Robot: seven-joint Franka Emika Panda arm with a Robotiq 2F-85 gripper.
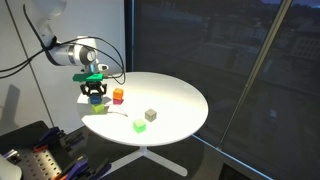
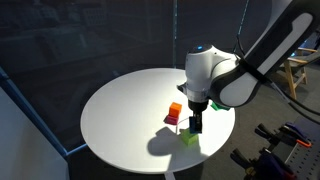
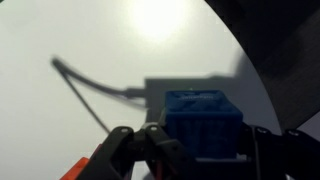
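Observation:
A blue block (image 3: 202,122) fills the space between the dark fingers of my gripper in the wrist view, and the fingers are shut on it. From the first exterior view, the gripper (image 1: 94,90) points down near the left edge of the round white table, with the blue block (image 1: 95,99) at its tip. Just under the blue block is a yellow-green block (image 1: 98,108); whether the two touch I cannot tell. The second exterior view also has the yellow-green block (image 2: 188,137) below the gripper (image 2: 195,122), which partly covers it.
An orange block (image 1: 118,93) sits on a pinkish-red block (image 1: 118,101) close beside the gripper. Farther right are a green block (image 1: 139,126) and a grey block (image 1: 151,115). The right and far parts of the white table (image 1: 180,95) are clear.

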